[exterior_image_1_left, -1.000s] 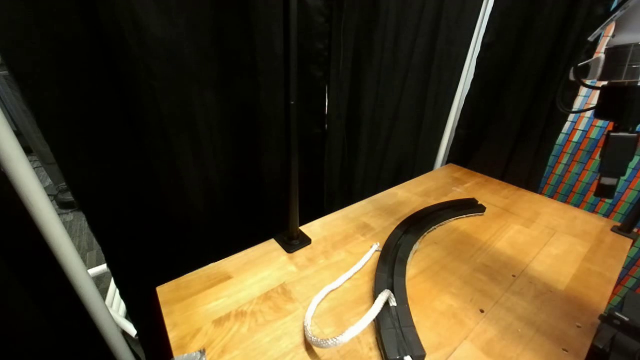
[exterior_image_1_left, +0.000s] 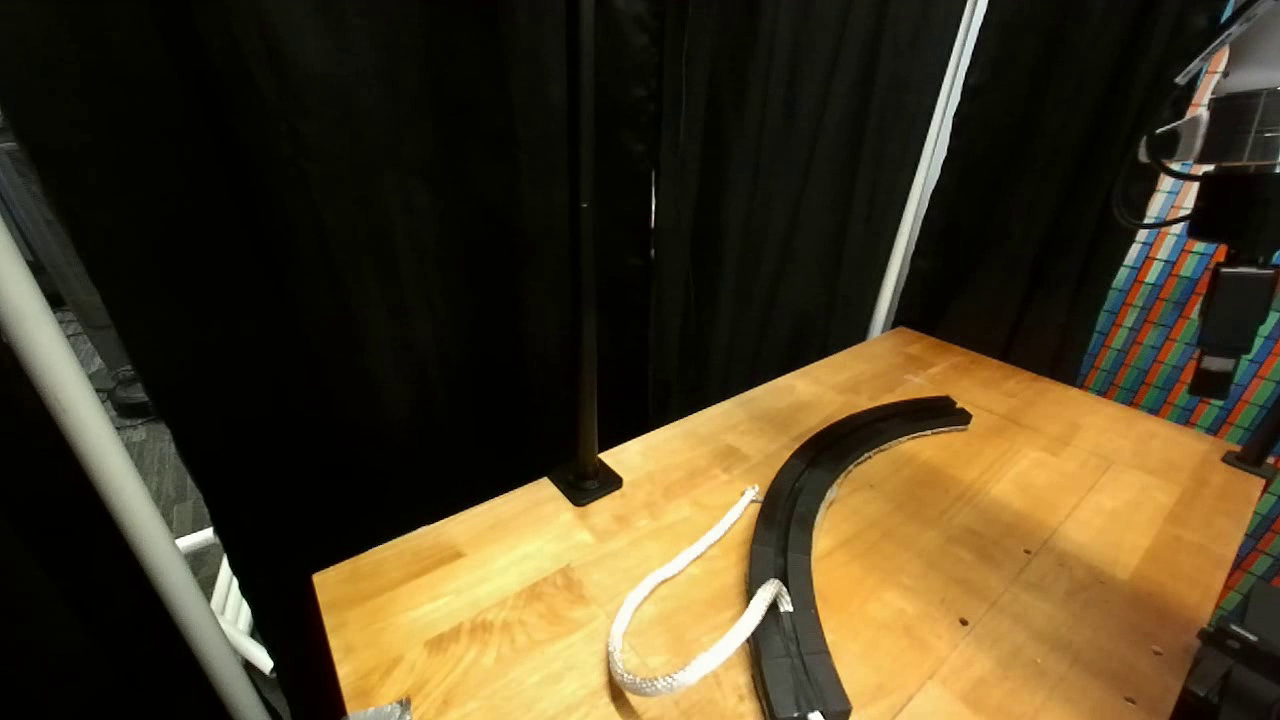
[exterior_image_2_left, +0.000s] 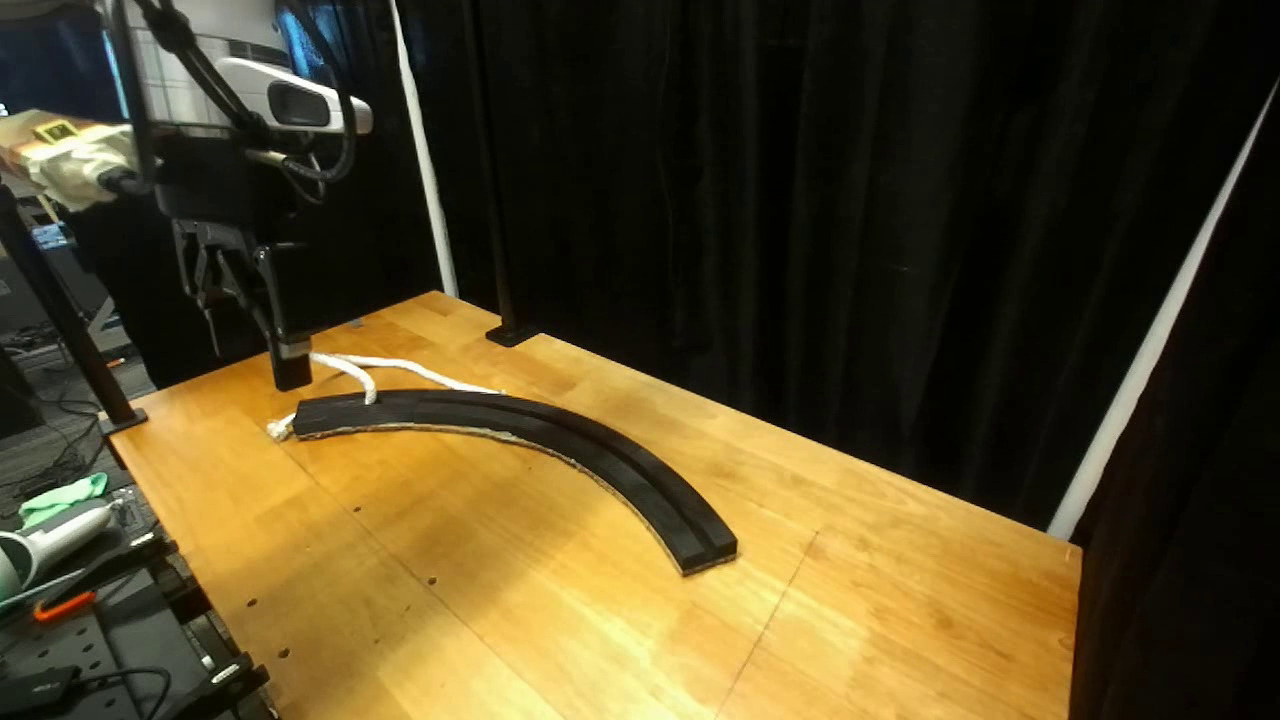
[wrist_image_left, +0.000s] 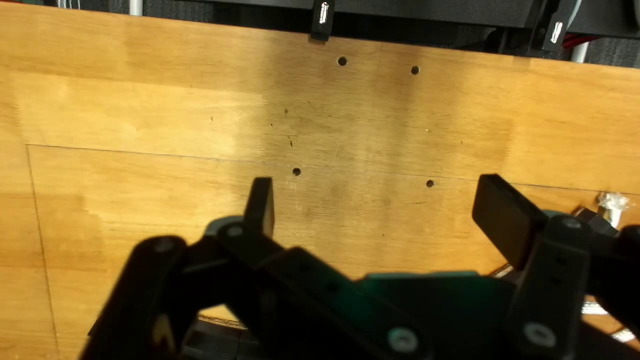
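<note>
A black curved track (exterior_image_1_left: 786, 516) with a groove along its top lies on the wooden table (exterior_image_1_left: 1032, 516). The white rope (exterior_image_1_left: 657, 684) loops out over the table on the track's outer side and enters the groove near one end. In exterior view 2 a bit of the rope's tip (exterior_image_2_left: 282, 427) pokes out past that end of the track (exterior_image_2_left: 564, 432). My gripper hangs above the table, its fingers wide apart and only bare wood visible below them. Parts of the track and rope are hidden behind the gripper in the wrist view.
Black posts stand on the table edge, one on a base plate (exterior_image_1_left: 585, 481). Dark curtains (exterior_image_2_left: 840, 240) close off the far side. The wood on the track's inner side is clear apart from small holes. Equipment (exterior_image_2_left: 108, 636) sits beside the table.
</note>
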